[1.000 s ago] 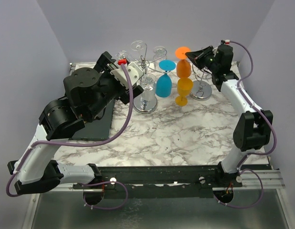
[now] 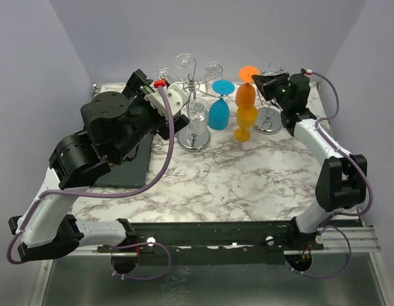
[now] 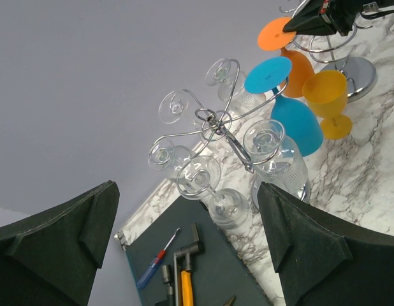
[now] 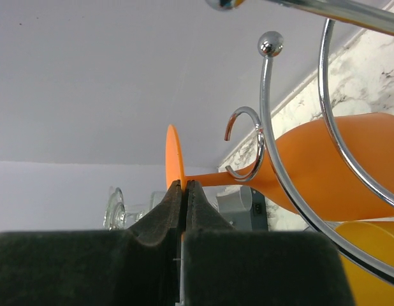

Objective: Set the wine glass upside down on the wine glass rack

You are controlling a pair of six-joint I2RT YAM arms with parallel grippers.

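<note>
An orange wine glass (image 2: pixel 245 96) hangs upside down between the two wire racks. My right gripper is shut on the rim of its flat base (image 4: pixel 175 153), seen edge-on in the right wrist view. There, a small curled hook (image 4: pixel 259 137) of the right rack (image 2: pixel 268 120) crosses in front of its stem (image 4: pixel 211 179); whether the stem rests in it I cannot tell. A blue wine glass (image 2: pixel 218 116) hangs inverted on an arm of the left rack (image 2: pixel 193 141). My left gripper stands open and empty, with clear glasses beyond it.
A yellow glass (image 2: pixel 246 117) stands upright on the marble counter, close under the orange one. Several clear glasses (image 3: pixel 198 176) hang on the left rack. A dark mat (image 3: pixel 213 261) with tools lies at the left. The counter's front middle (image 2: pixel 229 185) is bare.
My right gripper has shifted slightly down and to the right in the top view, and the orange glass's base has moved with it. The left arm has barely moved.
</note>
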